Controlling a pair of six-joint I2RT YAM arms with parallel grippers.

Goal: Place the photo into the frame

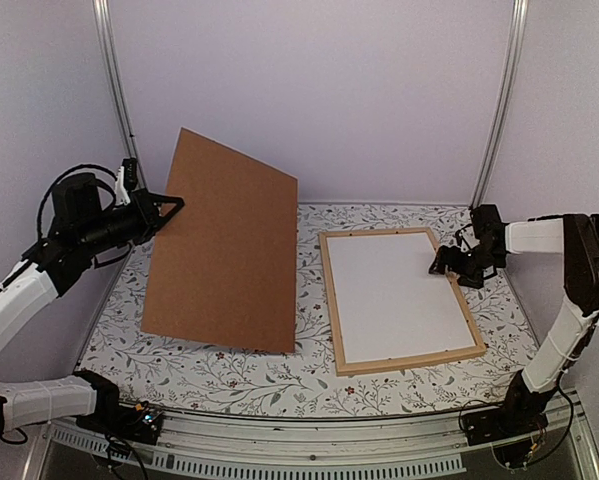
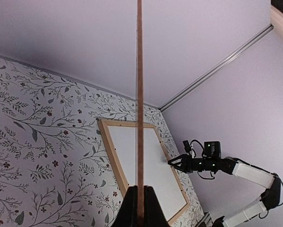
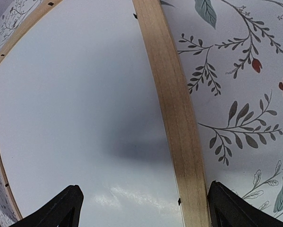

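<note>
A large brown board (image 1: 224,245) hangs raised at the left, tilted, with my left gripper (image 1: 179,206) shut on its left edge. The left wrist view shows that board (image 2: 140,118) edge-on as a thin strip between the fingers. Flat on the table lies the light wooden frame (image 1: 414,365), with a plain white surface (image 1: 394,300) inside it. Over the frame's right side is my right gripper (image 1: 454,268), open. The right wrist view has its fingers (image 3: 233,208) wide apart, above the wooden rim (image 3: 179,113) and white surface; nothing is gripped.
Leaf-patterned covering (image 1: 244,385) lies over the table, with bare room between board and frame. Pale walls (image 1: 309,100) enclose the back and sides. A metal rail (image 1: 309,430) runs along the front edge.
</note>
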